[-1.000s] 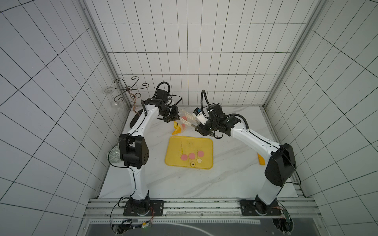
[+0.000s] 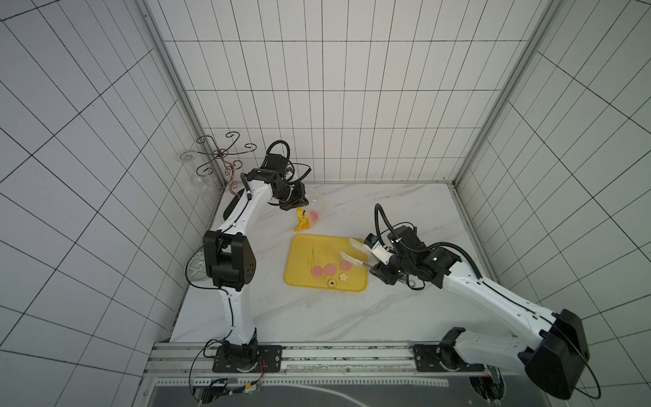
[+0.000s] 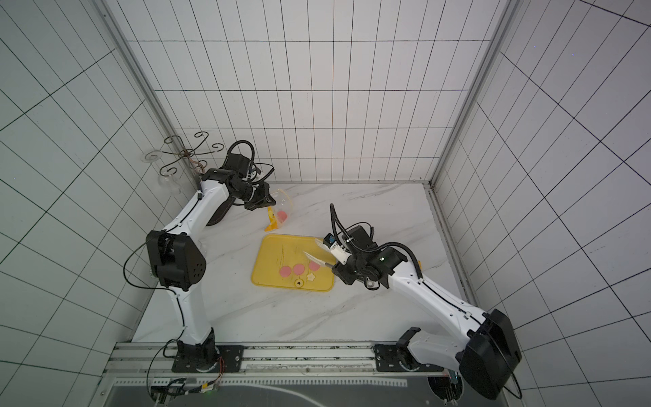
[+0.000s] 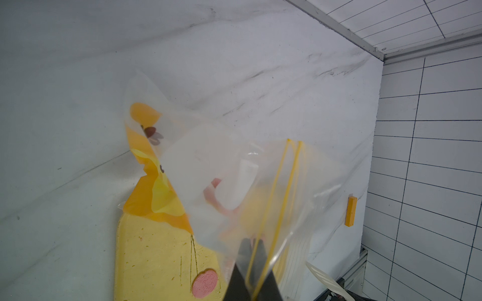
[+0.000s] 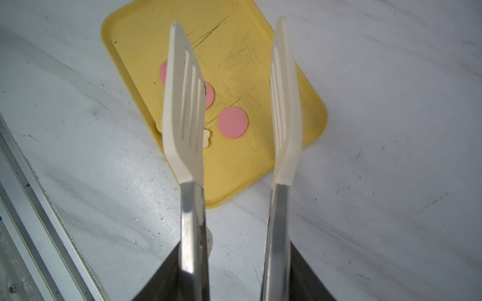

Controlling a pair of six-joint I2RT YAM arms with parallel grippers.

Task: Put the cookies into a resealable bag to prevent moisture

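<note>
A clear resealable bag (image 4: pixel 200 140) with yellow print and yellow zip lines hangs from my left gripper, shut on its edge. Pink shows inside the bag (image 2: pixel 303 220), as of a cookie. On the yellow tray (image 2: pixel 298 251) lie several cookies: pink discs (image 2: pixel 330 268), a pale star-shaped one (image 2: pixel 343 276) and a ring-like one (image 2: pixel 331 283). My right gripper (image 2: pixel 379 257) is shut on tongs (image 5: pixel 193 200) with white tips and metal arms. Their tips stand apart above the tray; between them in the right wrist view is a pink cookie (image 5: pixel 232 122).
A dark metal stand with curled arms (image 2: pixel 227 156) rises at the back left, behind the left arm. An orange block (image 4: pixel 350 210) lies on the counter to the right. Bare marble lies right of the tray and in front of it.
The right arm has drawn back from the bag toward the front, bringing the tongs from beside the bag over the tray's right side. The left gripper and bag have barely moved.
</note>
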